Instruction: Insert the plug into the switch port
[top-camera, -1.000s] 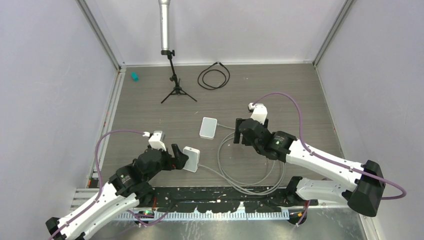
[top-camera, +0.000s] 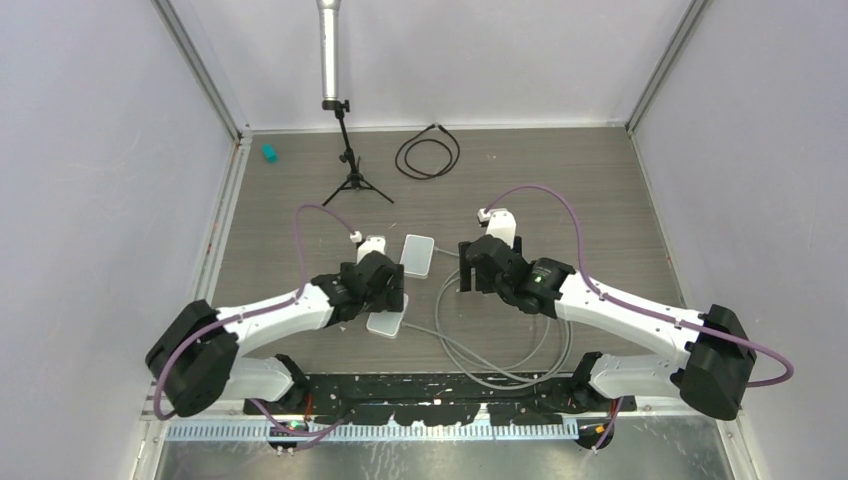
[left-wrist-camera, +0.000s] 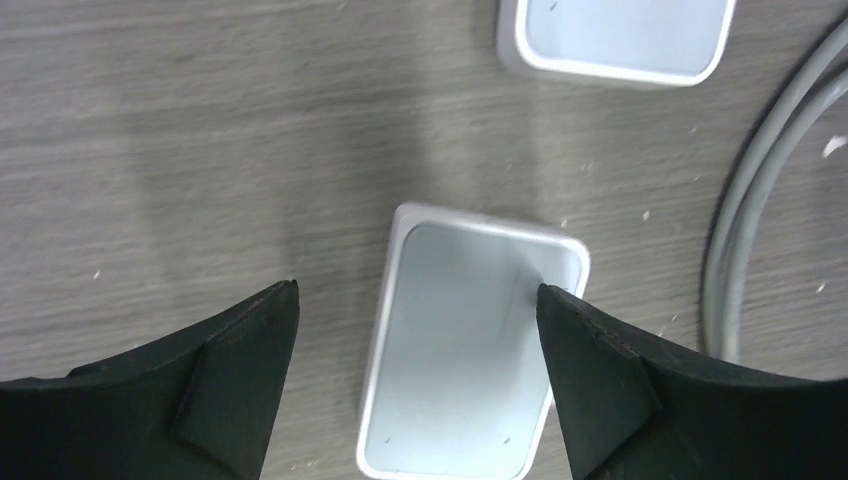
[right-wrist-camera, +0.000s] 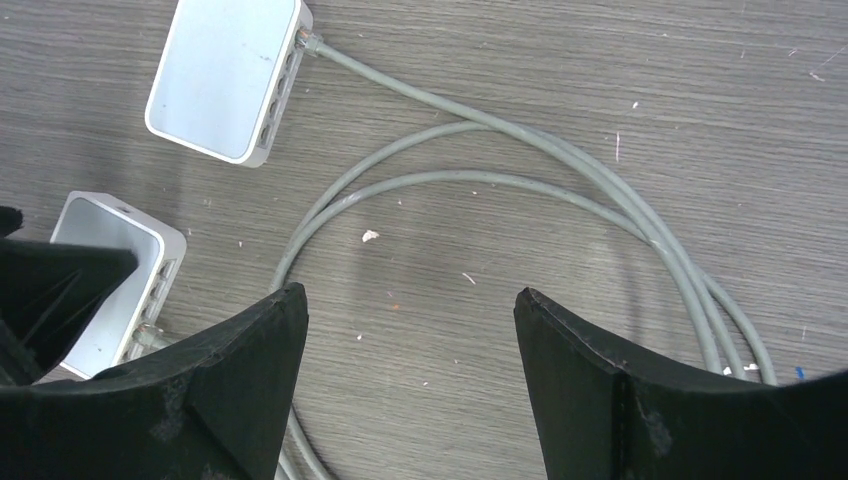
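Two white boxes with small ports along one side lie on the table: the near switch box and the far switch box. In the right wrist view, a grey cable's plug end meets the far box's port side. Another cable end meets the near box's side; how deep either sits cannot be told. My left gripper is open above the near box, which shows between and below its fingers in the left wrist view. Open and empty, my right gripper hovers over the table, right of both boxes.
Grey cable loops spread across the table below and around my right gripper. Farther back are a black coiled cable, a small tripod and a teal piece. Bare tabletop lies at the back right.
My left gripper has swung right and forward, from beside the near box to above it. That box has shifted slightly. Over the full second, my right gripper has moved a little left.
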